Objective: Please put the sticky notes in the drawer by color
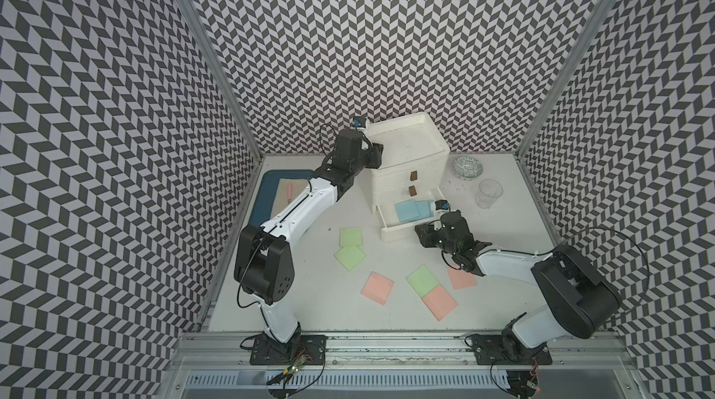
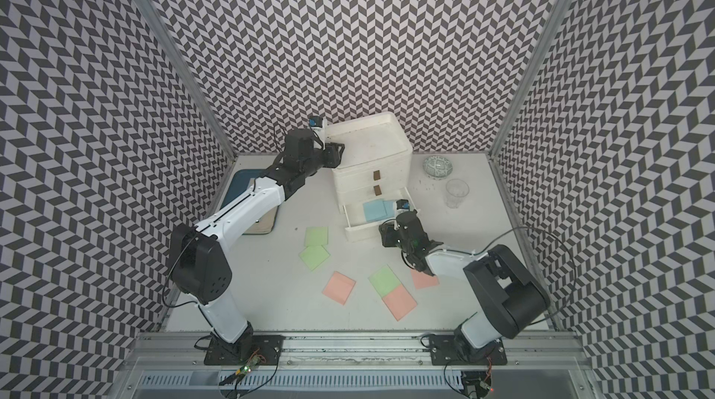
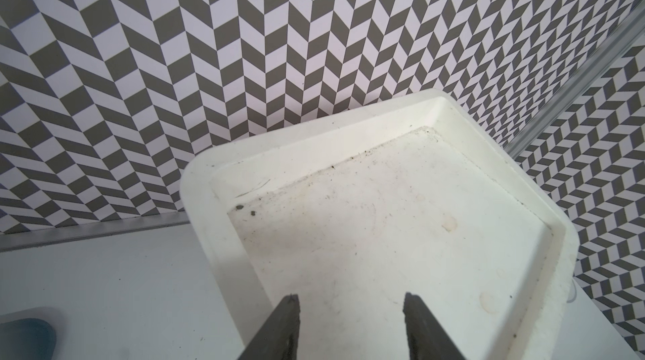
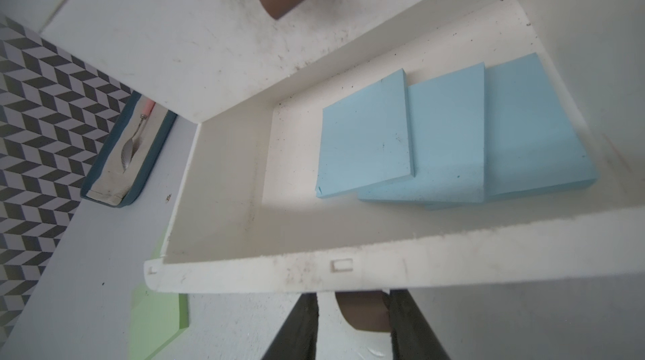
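The white cabinet's lower drawer (image 4: 242,272) is pulled out, with blue sticky notes (image 4: 366,134) overlapping inside it. Just below its front, my right gripper has its fingers on either side of the brown pull tab (image 4: 362,313); a gap shows on the left of the tab, while the right finger overlaps its edge. My left gripper is open and empty over the near left part of the cabinet's top tray (image 3: 403,225). Green notes (image 1: 350,256) and pink notes (image 1: 377,288) lie on the table. My right arm partly covers another pink note (image 1: 461,278).
A shut upper drawer has its own brown tab (image 1: 414,175). A blue tray (image 1: 262,205) lies at the left. A patterned bowl (image 1: 467,167) and a clear glass (image 1: 488,193) stand right of the cabinet. The front left table is clear.
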